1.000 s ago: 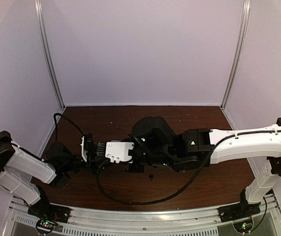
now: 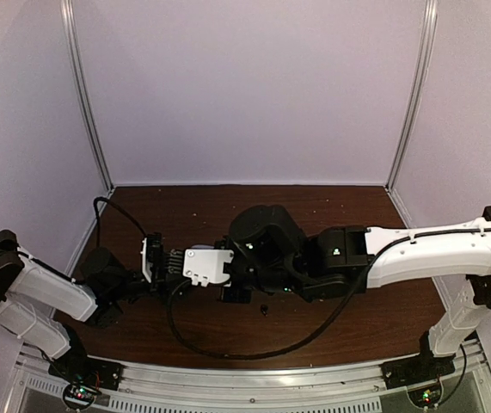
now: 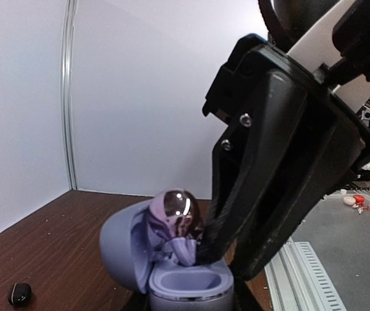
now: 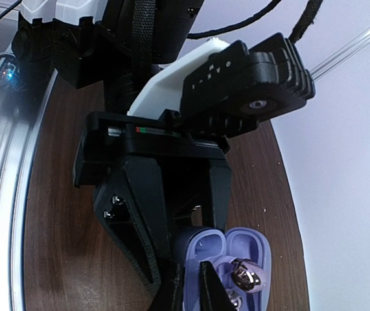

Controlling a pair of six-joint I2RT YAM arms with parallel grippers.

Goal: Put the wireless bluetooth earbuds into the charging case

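Observation:
My left gripper is shut on the lilac charging case (image 3: 191, 280), which is held up with its lid (image 3: 121, 249) swung open. A lilac earbud with a shiny domed head (image 3: 175, 214) sits tilted at the case's slots, its stem pointing down; whether it is fully seated cannot be told. The right gripper is right over the case, its fingertips apart with nothing visible between them. In the left wrist view its finger (image 3: 253, 162) reaches down beside the earbud. From above, the right arm covers most of the case.
A small black oval item (image 3: 20, 294) lies on the brown table (image 2: 348, 327). The right arm's cable (image 2: 262, 354) loops over the front of the table. The back of the table is clear.
Almost nothing differs in the top view; both arms hold nearly the same place over the case. In that second, my right gripper closed at the tilted earbud but did not get hold of it.

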